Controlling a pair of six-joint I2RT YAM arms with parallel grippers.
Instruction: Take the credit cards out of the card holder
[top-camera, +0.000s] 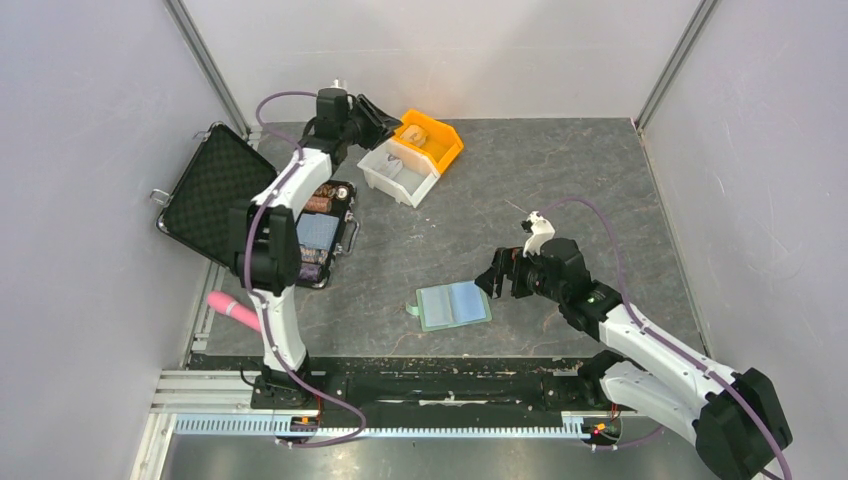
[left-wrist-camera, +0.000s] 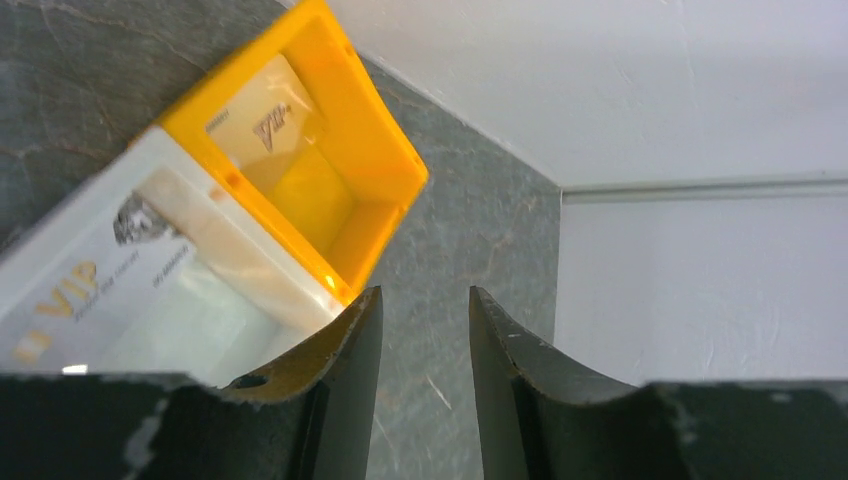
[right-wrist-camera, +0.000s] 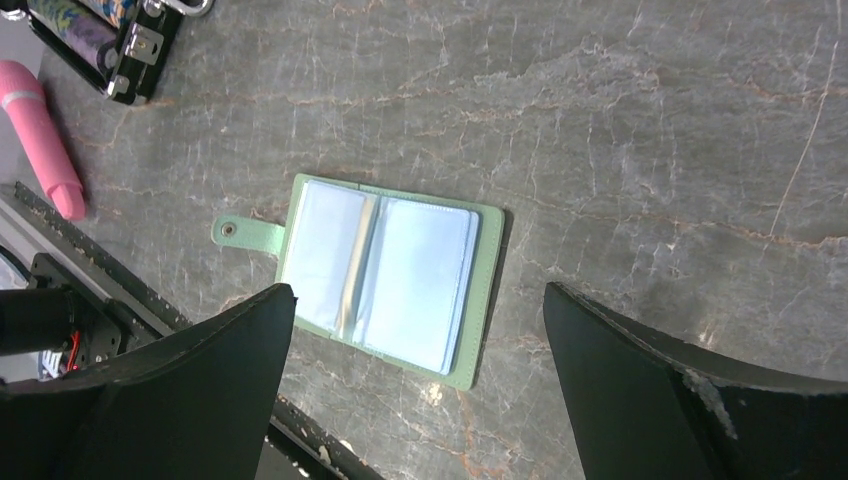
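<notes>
The green card holder (right-wrist-camera: 490, 290) lies spread flat on the table, its pale blue pockets facing up and its strap to the left. No printed card shows in those pockets. Just right of the holder in the top view, my right gripper stands open and empty. A gold-lettered "VIP" card (left-wrist-camera: 92, 290) is in the white bin (top-camera: 430, 184). Another lettered card (left-wrist-camera: 262, 122) rests in the orange bin (top-camera: 450, 153). Over the back-left side of these bins, my left gripper is part open, with nothing between its fingers.
An open black case (top-camera: 215, 190) with several rolled items and a blue piece stands at the left, partly under my left arm. A pink tube (top-camera: 236, 311) lies near the front left. Clear table spreads across the middle and back right.
</notes>
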